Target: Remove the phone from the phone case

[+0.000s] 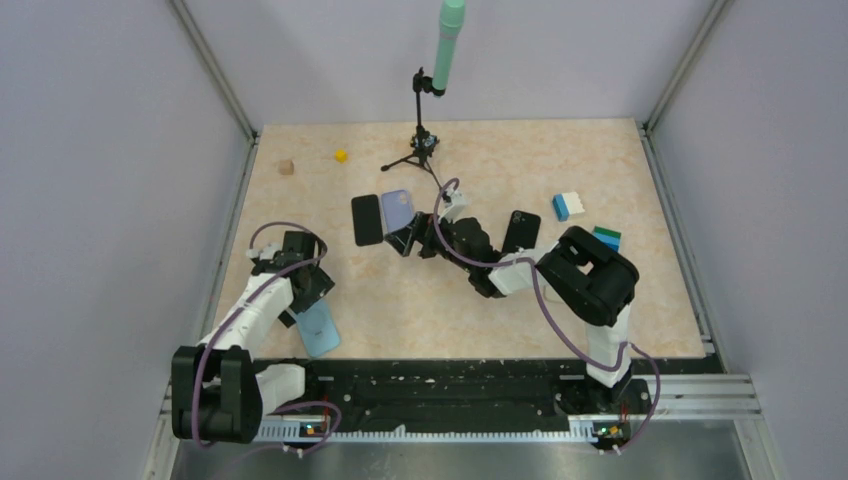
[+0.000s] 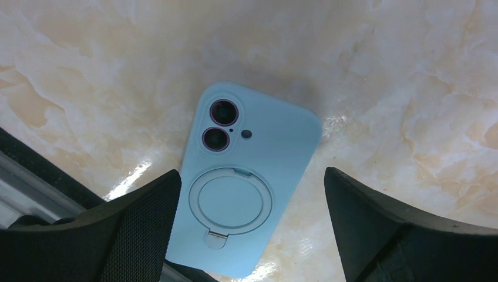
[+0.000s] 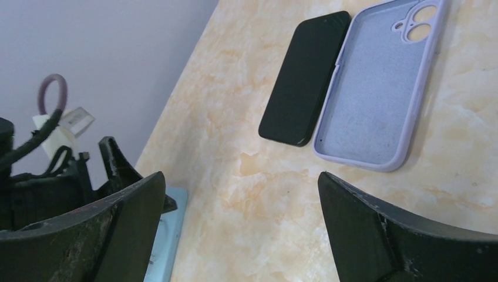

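A light-blue phone case (image 2: 288, 132) lies flat near the table's front left, camera lenses and a ring stand (image 2: 267, 202) facing up. Whether a phone sits inside it cannot be told beyond the lenses showing through. Above its upper part, my left gripper (image 1: 308, 305) is open, with one finger on either side of the case in the left wrist view and nothing gripped. My right gripper (image 1: 402, 242) is open and empty over the table's middle, just in front of an empty lavender case (image 3: 376, 100). Beside that case a black phone (image 3: 305, 79) lies face up.
Another dark phone (image 1: 522, 231) rests right of centre, behind the right arm. Blue-and-white blocks (image 1: 568, 206) stand farther right. A black tripod (image 1: 421, 140) is at the back, and a yellow piece (image 1: 341, 156) at the back left. The front middle is clear.
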